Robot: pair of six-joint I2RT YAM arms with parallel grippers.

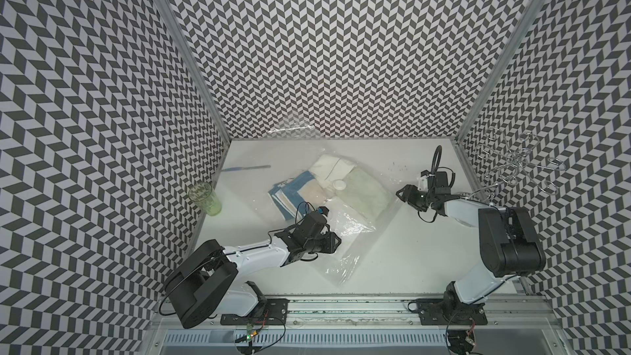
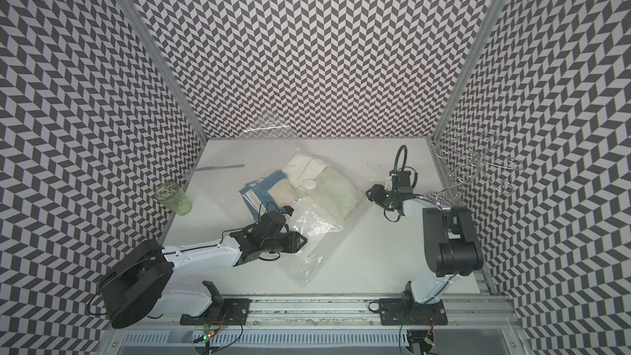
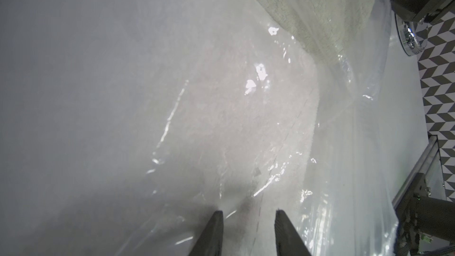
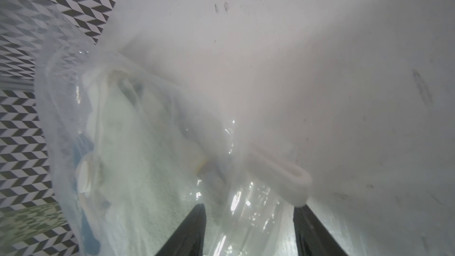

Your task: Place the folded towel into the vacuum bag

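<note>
A clear vacuum bag (image 1: 343, 267) lies flat across the middle of the table. Folded cloths show through or under it: pale green (image 1: 364, 194), cream (image 1: 326, 168) and blue (image 1: 281, 205). A white round valve (image 1: 339, 184) sits over them. Over the bag's near part is my left gripper, its fingers apart and only clear film below them. At the bag's right edge, my right gripper is also open. A blurred white bar (image 4: 279, 173) lies just ahead of its fingers; whether it touches them I cannot tell.
On the left stands a green patterned glass (image 1: 206, 199), with a blue strip (image 1: 245, 168) behind it. A metal wire rack (image 1: 522, 161) occupies the right side. Bare white table (image 1: 427, 249) lies to the right of the bag.
</note>
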